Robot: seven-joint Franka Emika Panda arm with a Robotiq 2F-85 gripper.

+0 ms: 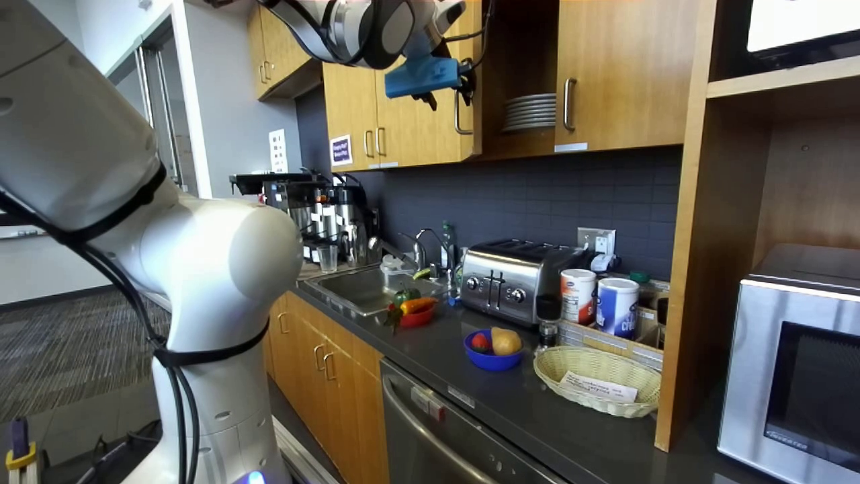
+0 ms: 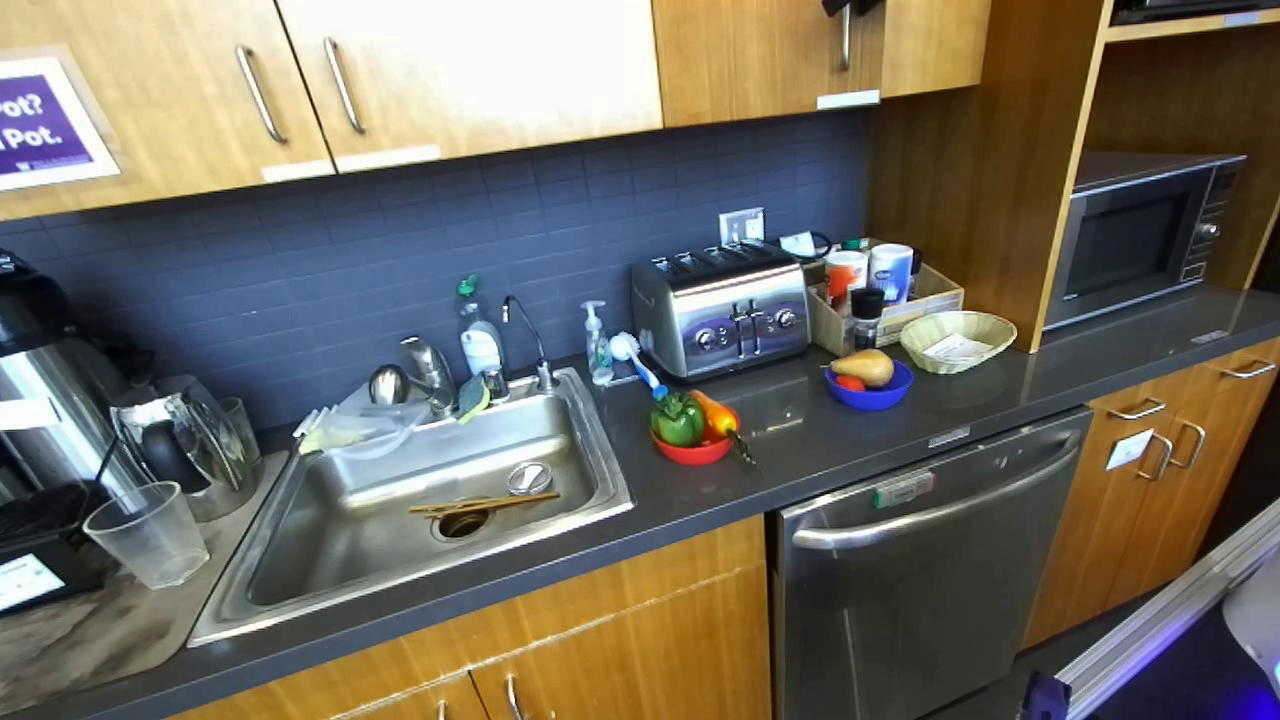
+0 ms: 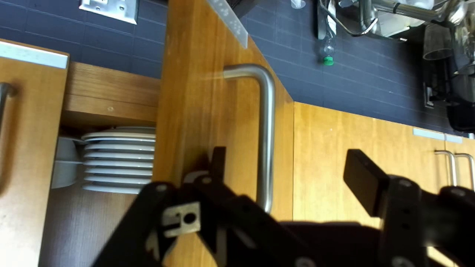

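A wooden upper cabinet door stands ajar, with a curved metal handle on its face. In the wrist view my gripper is open, its fingertips apart on either side of the handle and nothing clamped. The left finger lies over the door face, while the right finger is in front of the neighbouring door. Exterior view 1 shows the gripper just left of the handle. Contact between finger and door cannot be told.
Stacked plates sit inside the open cabinet. Below, the counter holds a toaster, a red bowl, a blue bowl and a wicker basket. The sink lies to the left.
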